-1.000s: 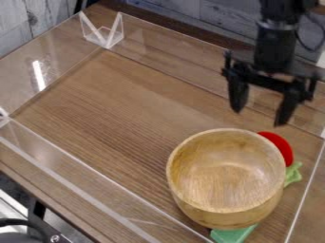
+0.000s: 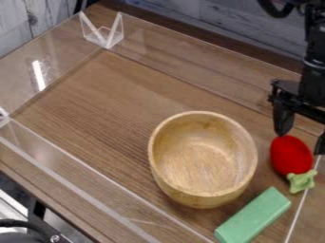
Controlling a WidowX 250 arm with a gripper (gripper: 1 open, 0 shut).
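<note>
My black gripper (image 2: 299, 116) is at the right edge, open, just above and behind a red vegetable-like object with a green top (image 2: 291, 156). A wooden bowl (image 2: 203, 152) sits in the middle right of the table, left of the red object. A green block (image 2: 254, 214) lies below the bowl at the bottom right.
A clear plastic corner piece stands at the back left. The left and middle of the wooden table (image 2: 89, 114) are clear. A dark object (image 2: 13, 231) shows at the bottom left corner.
The bowl has moved up and left, uncovering more of the green block. My gripper has moved right, and the red object now sits slightly lower.
</note>
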